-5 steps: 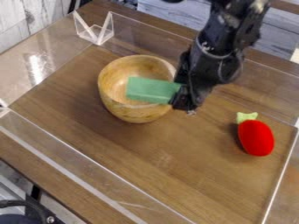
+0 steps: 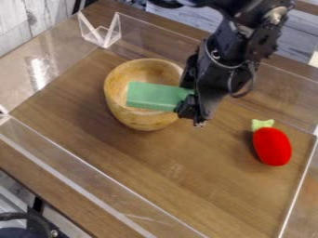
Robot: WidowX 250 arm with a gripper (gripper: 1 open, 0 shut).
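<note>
My gripper is shut on a green block, holding it over the near right part of a wooden bowl. Part of the bowl is hidden behind the block and the arm. Whether the block touches the bowl I cannot tell.
A red strawberry-like object with a green top lies at the right of the wooden table. A clear plastic piece stands at the back left. The front middle of the table is clear.
The arm has shifted slightly over the last second, with the green block moving a little left. The bowl and red object look unmoved.
</note>
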